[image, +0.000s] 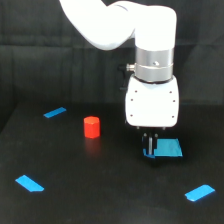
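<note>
My gripper (149, 149) points straight down in the right half of the camera view. Its small dark fingers stand in front of the left part of a flat, light-blue square (171, 148) on the dark table. Some darker blue shows right at the fingertips; whether it is a separate object or part of the square, I cannot tell. The fingers are too small and dark to show how far apart they are. Left of the gripper, a red block (91, 127) stands on the table, clear of it.
Blue strips mark the dark table: one at the back left (55, 112), a strip at the front left (29, 183) and another strip at the front right (199, 193). The table's middle and front are otherwise bare. A dark curtain (50, 50) hangs behind.
</note>
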